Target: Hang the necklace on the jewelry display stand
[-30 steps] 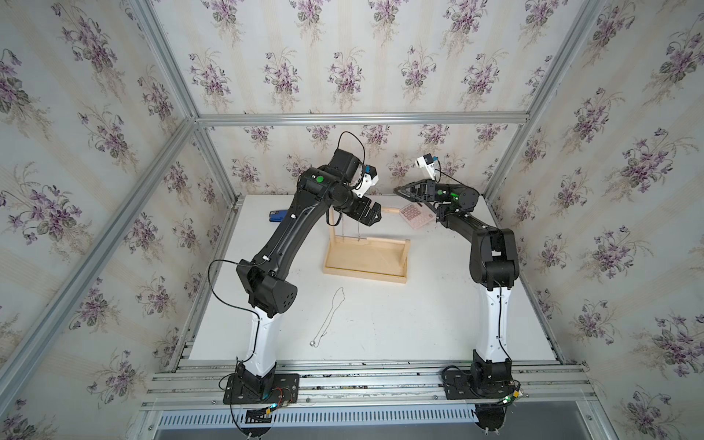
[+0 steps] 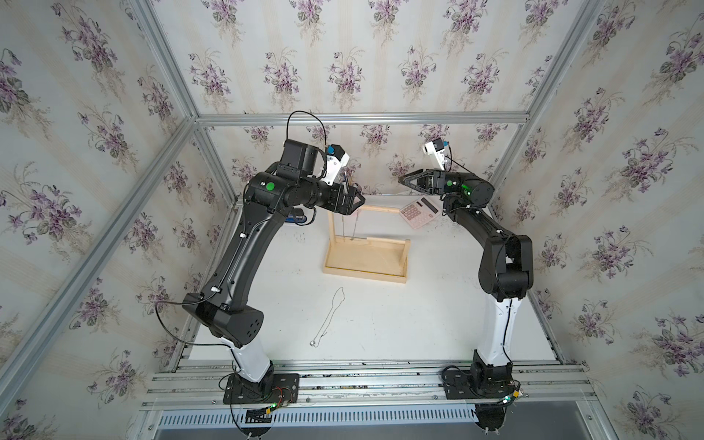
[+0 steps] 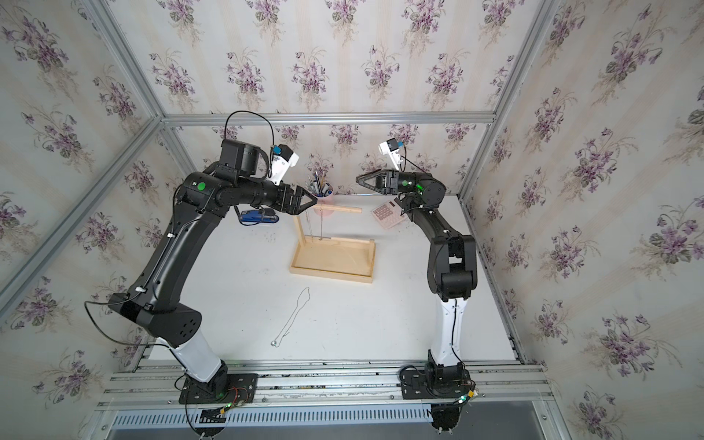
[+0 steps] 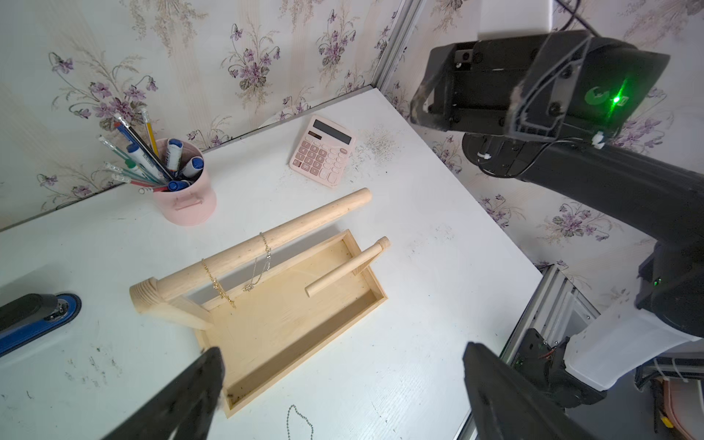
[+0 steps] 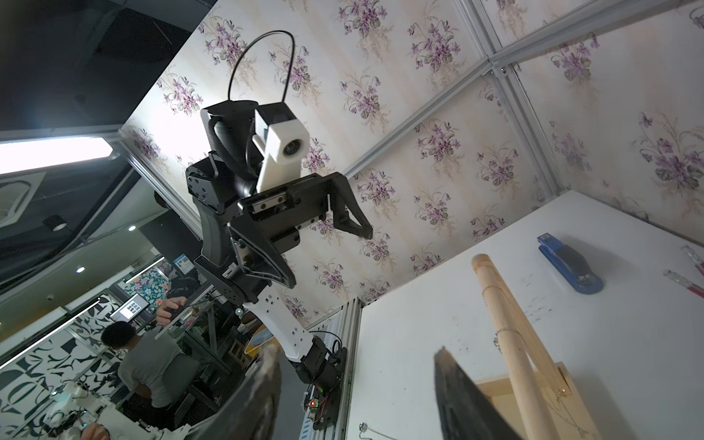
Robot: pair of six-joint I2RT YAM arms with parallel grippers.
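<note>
The wooden jewelry display stand (image 4: 256,245) stands mid-table, with thin necklaces (image 4: 216,282) hanging from its upper bar. A silver chain with a bead (image 2: 314,342) lies on the table in front. My left gripper (image 2: 350,199) is raised above the stand's left part, open, nothing seen between its fingers. My right gripper (image 3: 366,179) is raised above the back right; whether it is shut is unclear, and nothing shows between its fingers.
A pink pen cup (image 4: 187,205), a blue stapler (image 5: 568,262) and a pink calculator (image 4: 321,150) are at the back. The table's front and right parts are mostly free.
My left gripper has moved left and upward, away from the stand's middle. My right gripper has risen slightly. The stand and silver chain have not moved.
</note>
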